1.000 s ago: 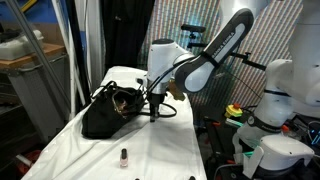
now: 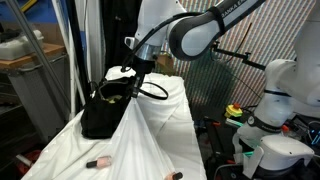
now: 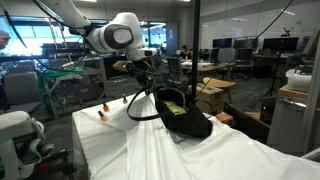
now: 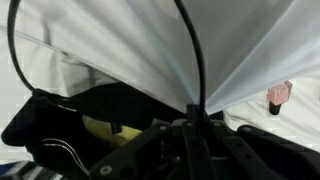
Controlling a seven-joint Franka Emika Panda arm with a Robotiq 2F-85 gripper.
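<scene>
Pinched in my gripper is the white cloth (image 4: 150, 40), its folds fanning out from the fingertips. From the side, the gripper (image 2: 140, 85) is raised above the table, and the cloth (image 2: 138, 140) hangs beneath it in a tall peak. The opposite view shows the same lifted cloth (image 3: 146, 125) sloping down from the gripper. Right behind it stands an open black bag (image 2: 97, 117) with something yellow-green (image 3: 174, 108) inside. A pink-and-black marker-like object (image 2: 98, 162) lies on the cloth.
A second marker-like object (image 2: 174, 177) lies by the cloth's front edge. Several small orange-tipped items (image 3: 103, 115) stand on the table's other side. The bag's black strap loops beside the gripper. White cloth (image 3: 240, 155) spreads clear beyond the bag.
The arm has risen, pulling the cloth up from nearly flat into a peak. The pink-and-black object has shifted left and now lies on its side.
</scene>
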